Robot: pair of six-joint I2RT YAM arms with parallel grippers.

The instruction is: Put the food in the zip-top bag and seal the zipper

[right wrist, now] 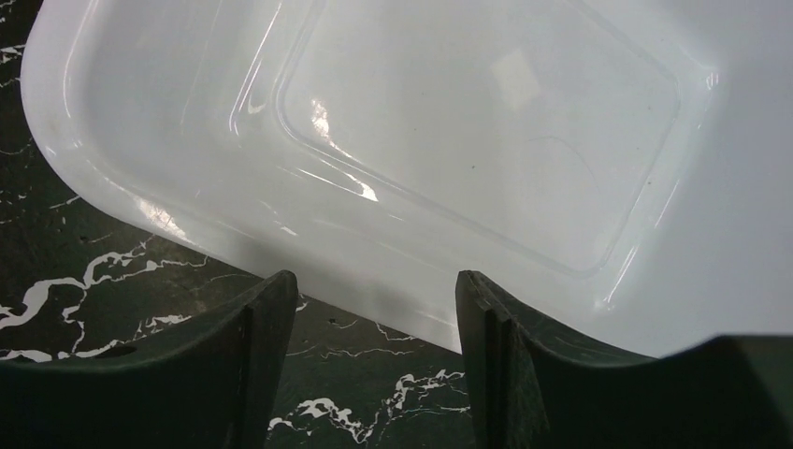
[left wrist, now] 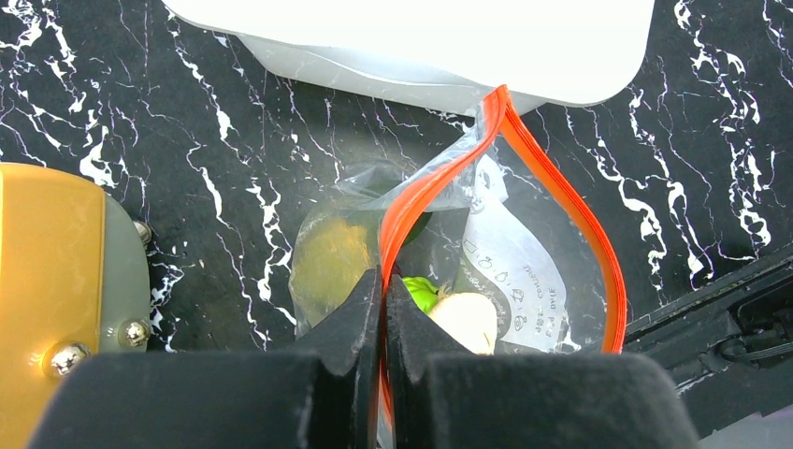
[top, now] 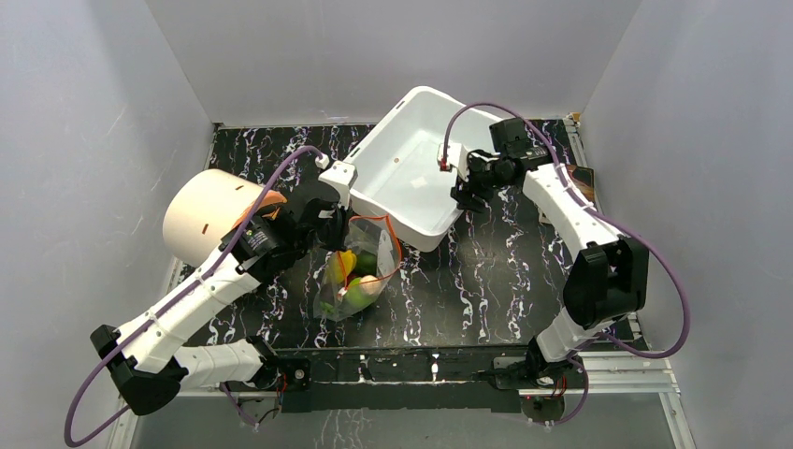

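A clear zip bag with an orange zipper (left wrist: 569, 202) stands at the front middle of the table, its mouth spread apart. Inside it lie yellow, green and pale food pieces, among them a yellow piece (top: 344, 266) and a pale one (left wrist: 468, 318). My left gripper is shut on one side of the orange zipper edge, which runs between its fingertips. At the near right edge of the white bin (top: 411, 173), my right gripper stands open, nothing between its fingers. The bin's visible floor shows no food.
A cream cylinder (top: 208, 215) stands at the left, beside the left arm. Partly behind the right arm lies a dark book (top: 582, 182). Bare table (top: 486, 290) stretches right of the bag.
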